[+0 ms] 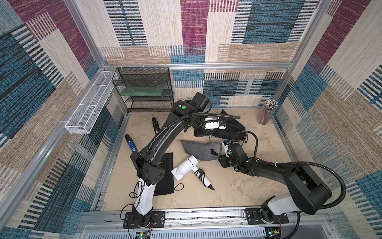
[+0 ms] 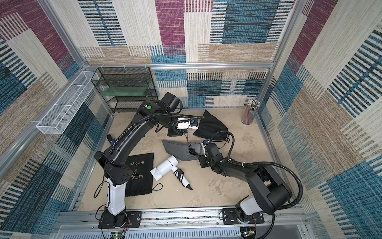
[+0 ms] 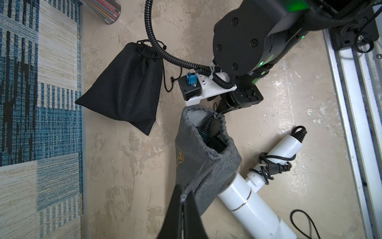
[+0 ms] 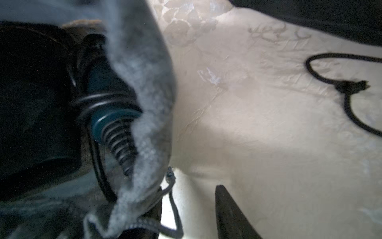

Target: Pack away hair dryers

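A grey drawstring bag (image 3: 191, 159) lies mid-table, its open mouth showing a dark teal hair dryer (image 4: 107, 119) with coiled cord inside. My right gripper stands open at the bag's mouth, the grey drawstring hanging by its fingers. My left gripper is shut above the bag's closed end, with nothing clearly between its fingers. A white hair dryer (image 3: 242, 199) with cord wrapped round its handle lies in front of the bag. A black drawstring bag (image 3: 119, 87) lies behind. A black bag marked Hair Dryer (image 2: 139, 175) lies flat at front left.
A black wire rack (image 1: 143, 99) with a green item stands at back left, a white mesh basket (image 1: 79, 123) hangs on the left rail, a cup of sticks (image 1: 263, 117) is at back right. Dark and blue items lie at the left. The right front is mostly clear.
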